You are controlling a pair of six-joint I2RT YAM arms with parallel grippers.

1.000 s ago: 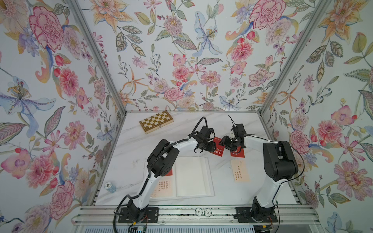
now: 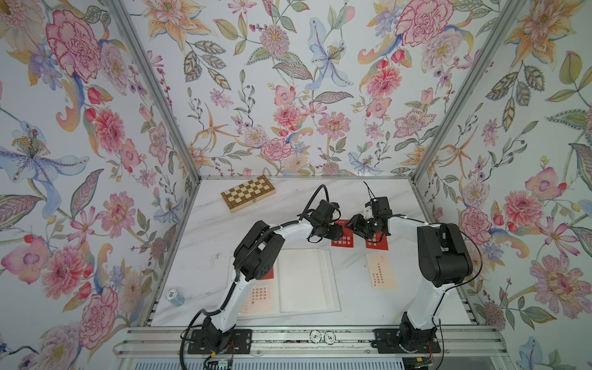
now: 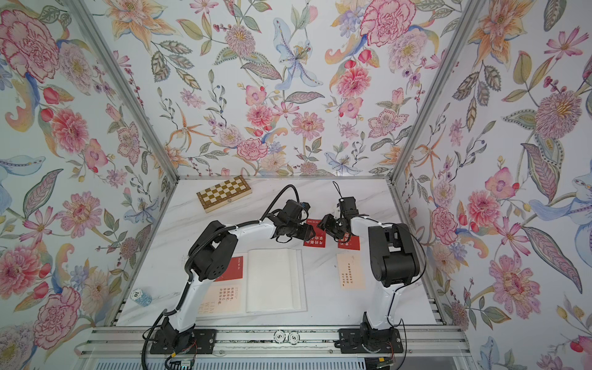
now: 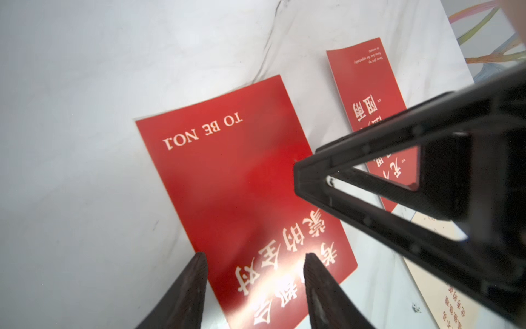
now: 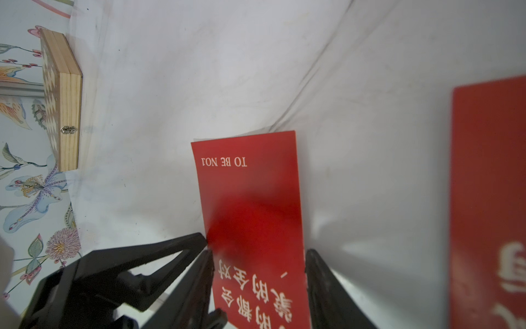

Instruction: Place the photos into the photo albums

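A red card reading "TO BE NO.1" lies flat right of the album, between my two grippers. My left gripper is over its lower part, fingers apart with nothing visibly held. My right gripper stands with fingertips apart at either side of the same card; whether they touch it is unclear. A second red card lies to its right, partly behind my right gripper in the left wrist view. A cream card lies in front of them. The album's left page holds red and cream cards.
A checkered wooden box sits at the back left, and a small cylindrical container at the front left edge. The table's back middle and left side are mostly clear.
The middle red card has turned straighter in the top left view. My right gripper has shifted slightly left; the left arm looks nearly still.
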